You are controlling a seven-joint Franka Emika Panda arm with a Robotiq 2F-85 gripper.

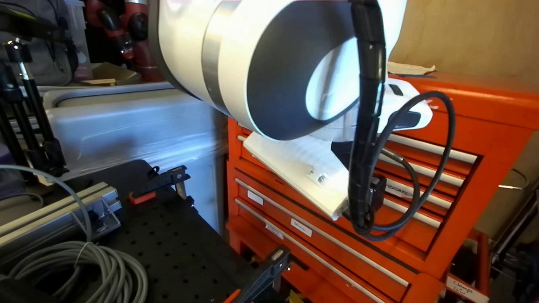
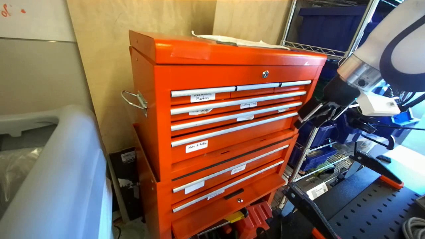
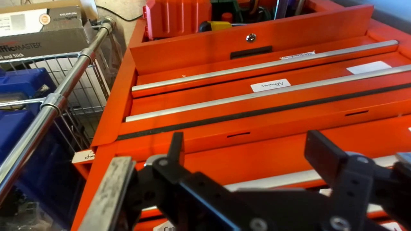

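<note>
A red tool chest with silver-handled drawers and handwritten labels stands against the wooden wall. In exterior view 2 my gripper hangs by the chest's right front edge, its fingers angled down and left. The wrist view looks down over the drawer fronts; there my gripper is open, its two dark finger pads wide apart with only the red front and a silver handle visible behind the gap. All the drawers in view look closed. In exterior view 1 the white arm and black cable cover hide the fingers.
A black perforated table carries clamps and a coil of grey cable. Wire shelving with blue bins stands right of the chest. A grey plastic-wrapped tub lies to its left.
</note>
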